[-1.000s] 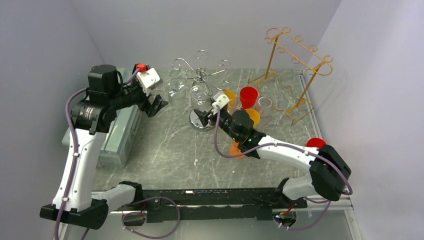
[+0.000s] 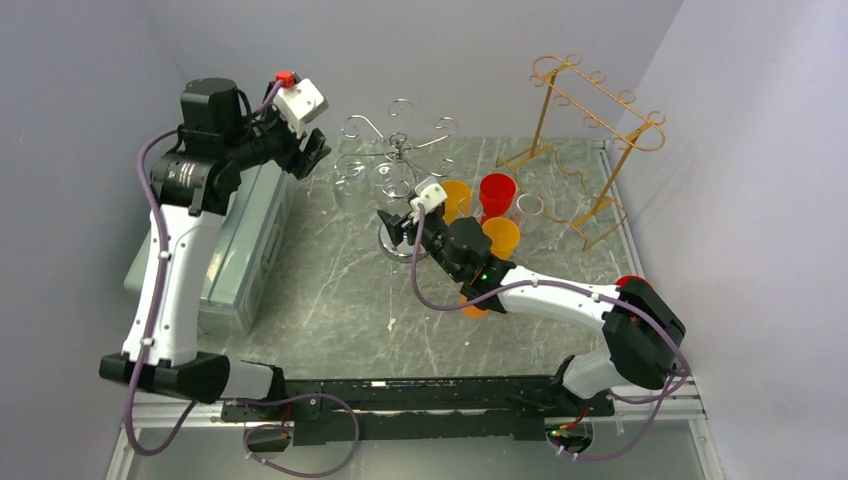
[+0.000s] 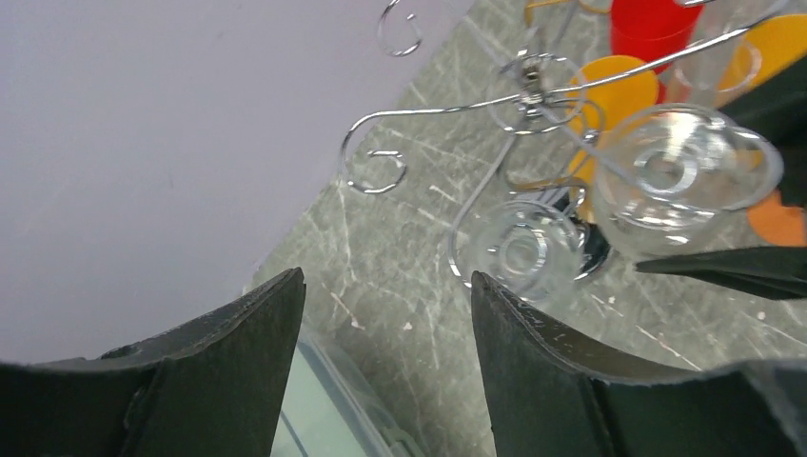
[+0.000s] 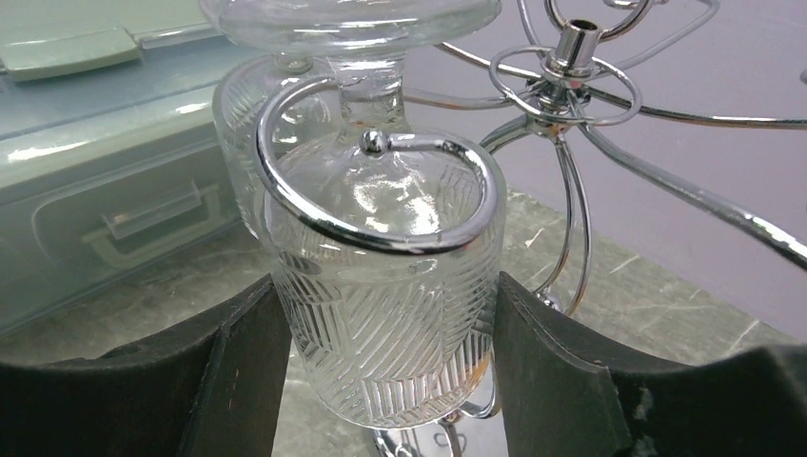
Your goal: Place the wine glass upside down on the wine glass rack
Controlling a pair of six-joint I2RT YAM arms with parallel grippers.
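Upside down, a clear wine glass (image 4: pixel 381 324) sits within a curled hook of the silver rack (image 4: pixel 571 57), its foot above the ring. My right gripper stands part open around the bowl, one finger on each side; whether the pads touch it, I cannot tell. In the left wrist view this glass (image 3: pixel 666 224) shows beside the right gripper's dark fingers (image 3: pixel 723 271). Another upside-down glass (image 3: pixel 519 249) hangs in a neighbouring hook. My left gripper is open and empty, left of the rack, above the storage box (image 2: pixel 245 235).
Red (image 2: pixel 497 190) and orange cups (image 2: pixel 502 237) stand right of the rack, close to my right arm, with a clear glass (image 2: pixel 528 210). A gold rack (image 2: pixel 600 105) stands at the back right. Several silver hooks hang empty. The front-centre tabletop is clear.
My left arm has risen toward the back in the top view. The right gripper has shifted slightly left toward the silver rack, which has turned or moved a little.
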